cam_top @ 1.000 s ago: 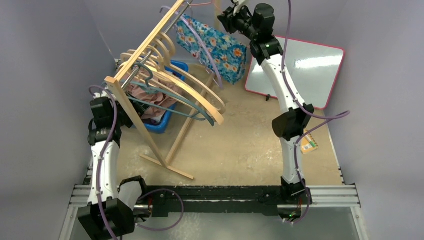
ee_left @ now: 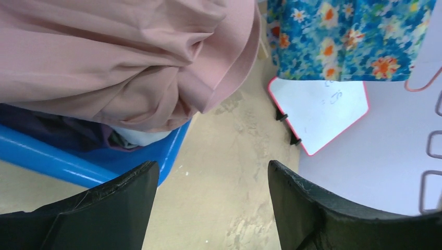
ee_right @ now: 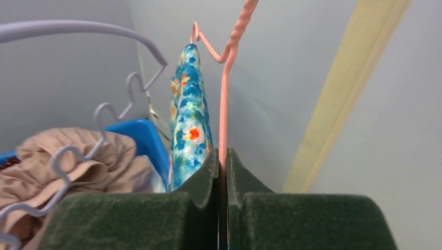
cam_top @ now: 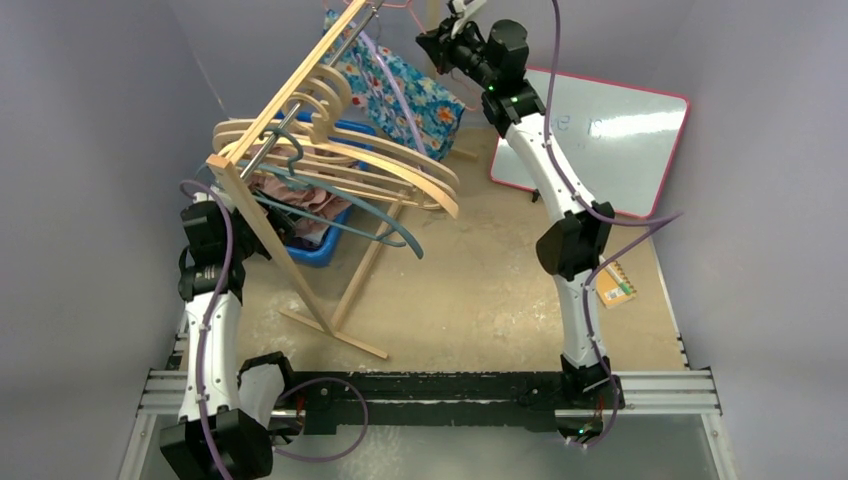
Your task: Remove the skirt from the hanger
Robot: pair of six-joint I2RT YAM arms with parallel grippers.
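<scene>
The blue floral skirt (cam_top: 425,100) hangs near the rack's far end, and its lower part fills the upper right of the left wrist view. In the right wrist view the skirt (ee_right: 190,120) hangs edge-on from a pink hanger (ee_right: 224,99). My right gripper is shut on that hanger's pink wire, a little to the right of the cloth. From above, the right gripper (cam_top: 428,45) is beside the skirt at the rack's far end. My left gripper stands open over the floor, with nothing between its fingers.
Several wooden hangers (cam_top: 400,170) and a teal hanger (cam_top: 350,200) hang along the rack. A lilac hanger (ee_right: 99,26) is close to my right gripper. Below stands a blue bin (ee_left: 47,156) of clothes. A whiteboard (cam_top: 610,140) lies to the right; the central floor is clear.
The skirt has swung left.
</scene>
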